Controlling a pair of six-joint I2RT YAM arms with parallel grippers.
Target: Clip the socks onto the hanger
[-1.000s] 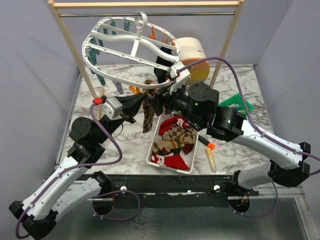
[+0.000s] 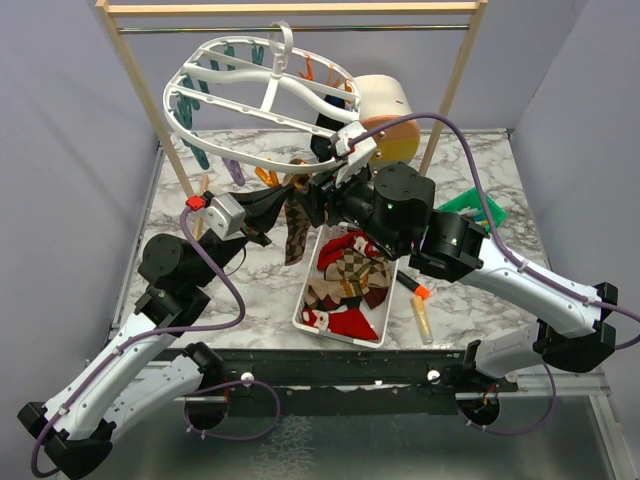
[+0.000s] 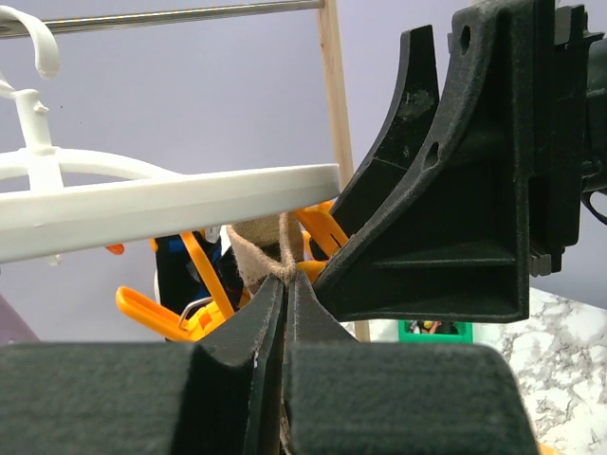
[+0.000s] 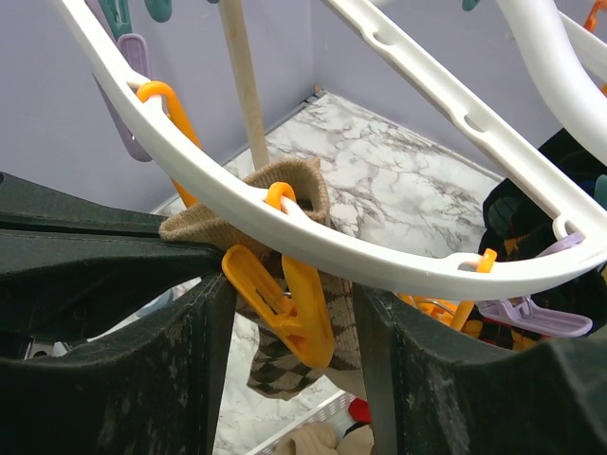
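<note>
The white round hanger (image 2: pixel 262 165) hangs from the rod with clips around its rim. A brown checkered sock (image 2: pixel 297 232) dangles under its front rim. My left gripper is shut on the sock's cuff (image 3: pixel 258 254), a thin fold showing at its tips. My right gripper stands part open around an orange clip (image 4: pixel 308 318), one finger on each side, with a gap showing on the right. The clip hangs from the rim in front of the cuff. Whether its fingers grip the cuff is hidden.
Below, a white tray (image 2: pixel 300 318) holds red and checkered socks. A dark sock (image 4: pixel 522 213) hangs behind, by more clips. A green box (image 2: pixel 497 214), an orange-tipped tool (image 2: pixel 415 287) and a yellowish stick (image 2: pixel 422 318) lie at right.
The right arm has shifted very slightly, its forearm a little to the left. The left arm stays still, and the sock hangs in nearly the same place.
</note>
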